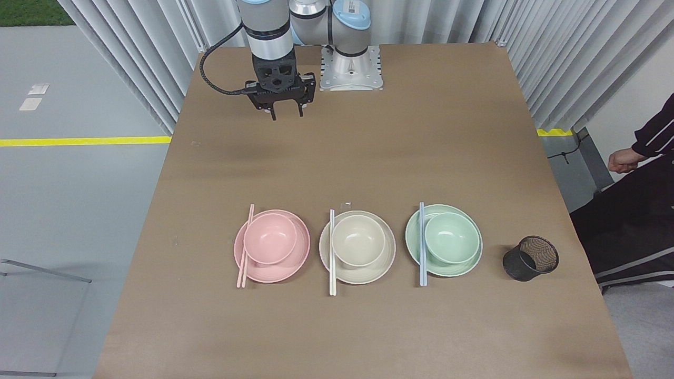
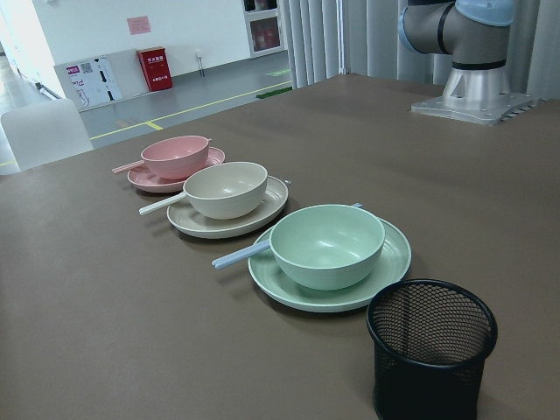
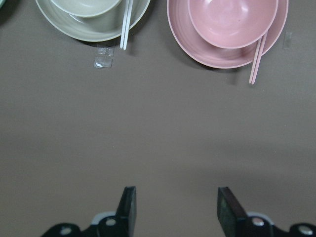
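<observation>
Three place settings stand in a row: a pink bowl (image 1: 270,237) on a pink plate (image 1: 290,264) with pink chopsticks (image 1: 243,268), a cream bowl (image 1: 358,240) on a cream plate (image 1: 374,273) with white chopsticks (image 1: 332,278), and a green bowl (image 1: 452,237) on a green plate (image 1: 456,269) with light blue chopsticks (image 1: 423,268). My gripper (image 1: 287,114) hangs at the far side, away from the dishes; in the wrist view it is open, nothing between its fingers.
A black mesh cup (image 1: 524,265) stands right of the green setting. The table (image 1: 354,151) is clear between my gripper and the dishes. A person stands beside the table's right edge.
</observation>
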